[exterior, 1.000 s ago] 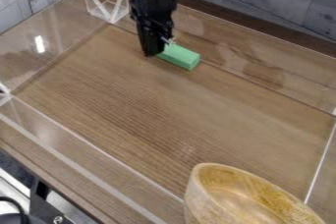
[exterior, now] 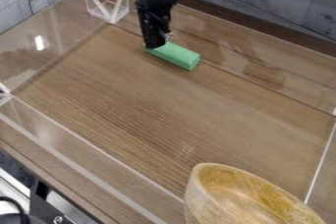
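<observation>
My dark gripper [exterior: 156,37] reaches down from the top of the view, over the left end of a green rectangular block [exterior: 179,58] lying on the wooden table [exterior: 144,120]. Its fingertips are at or just above the block's upper-left end; whether they touch it, and whether the fingers are open or shut, is hard to tell at this size.
A large yellow bowl [exterior: 245,195] sits at the bottom right. A clear plastic piece [exterior: 108,7] stands at the upper left. Grey walls border the back. The middle and left of the table are clear.
The gripper has moved a little up in the view. The green block has stayed where it was.
</observation>
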